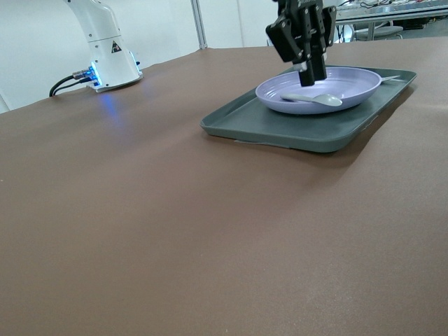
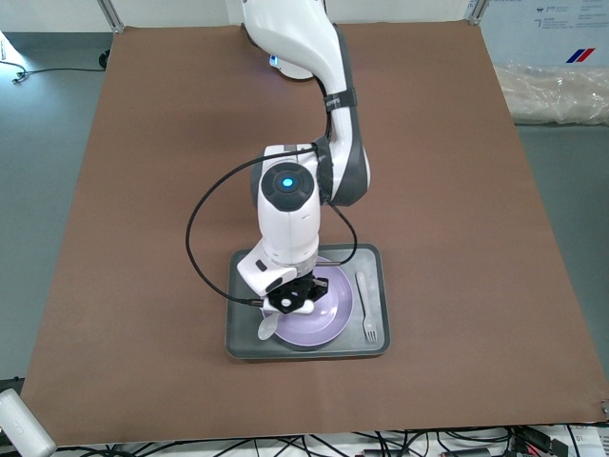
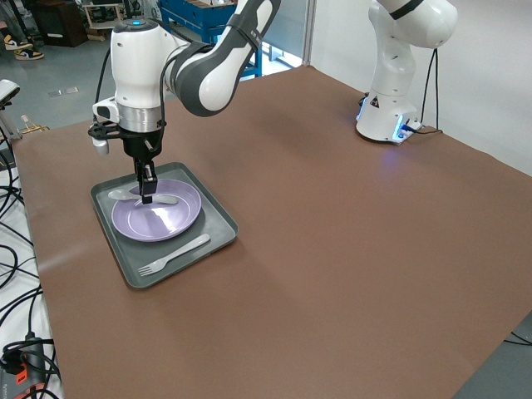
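Observation:
My black gripper (image 1: 308,70) hangs over the purple plate (image 3: 166,218) in all three views, its tips low beside the white spoon (image 1: 325,99); whether they touch or hold it is unclear. The plate sits on a grey-green tray (image 2: 243,338), with the spoon lying across the plate's edge. A white fork (image 2: 367,309) lies on the tray to the right of the plate in the left view. In the left view the arm hides much of the plate and spoon.
Brown table (image 2: 143,267) is clear around the tray. The base of my own white arm (image 3: 386,108) stands at the far side. Cables (image 2: 419,443) run along the near edge outside the table.

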